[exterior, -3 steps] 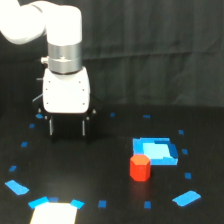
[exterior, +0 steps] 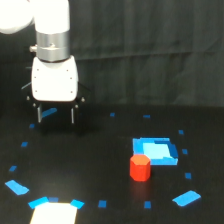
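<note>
Near the right middle of the dark table stands a red block (exterior: 140, 168), many-sided in outline. Just behind it lies a shallow blue tray (exterior: 170, 160) with a white inside; the block overlaps its front left corner in the view, and I cannot tell if the two touch. Up at the left my white gripper (exterior: 56, 116) points down, its two thin dark fingers spread apart and nothing between them. It is well away from the block and the tray.
A pale, bright object (exterior: 53, 214) is cut off by the bottom edge at the left. Blue tape strips (exterior: 186, 198) and small blue squares mark the table. Its middle is clear, and a dark curtain (exterior: 150, 55) hangs behind.
My gripper has moved up and a little left in the view, its fingers still spread. The red block and blue tray have stayed in place.
</note>
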